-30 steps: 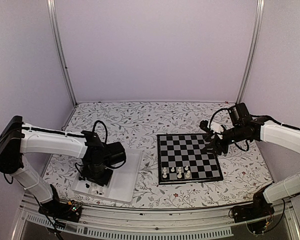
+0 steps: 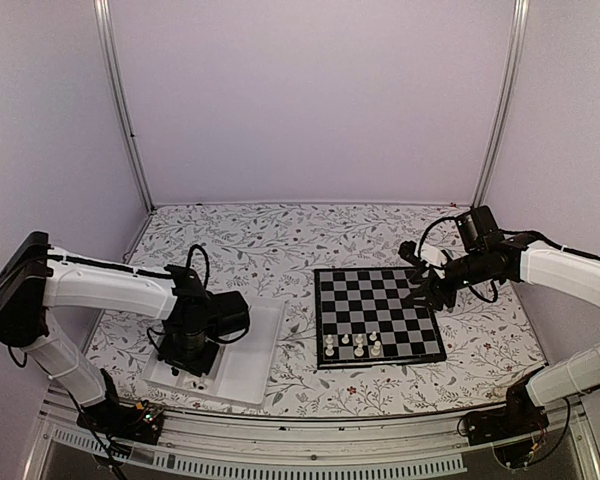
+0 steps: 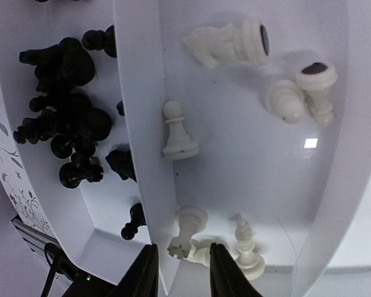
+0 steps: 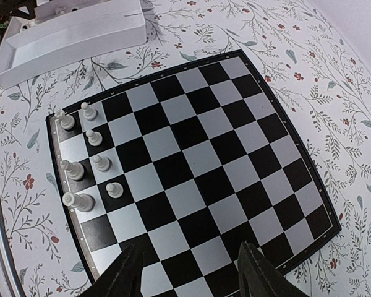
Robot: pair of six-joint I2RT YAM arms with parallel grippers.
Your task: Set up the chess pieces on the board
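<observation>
The black-and-white chessboard (image 2: 375, 305) lies right of centre, with several white pieces standing along its front left. The right wrist view shows them upright, among them a tall piece (image 4: 78, 201) and a pawn (image 4: 114, 189). My left gripper is open over the white tray (image 3: 250, 161), its fingers framing white pieces at the near end: a crenellated rook-like piece (image 3: 188, 229) and a partly hidden lying one. A slender white piece (image 3: 247, 250) is just right of the fingers. A white pawn (image 3: 178, 133) lies farther up. My right gripper hangs open above the board, empty.
A divider (image 3: 142, 124) splits the tray; black pieces (image 3: 77, 124) are heaped in the compartment to its left. More white pieces (image 3: 229, 43) lie at the compartment's far end. Patterned table (image 2: 250, 240) behind tray and board is bare.
Over the tray, the left arm has shifted slightly leftward. The right arm and the pieces on the board have stayed in place.
</observation>
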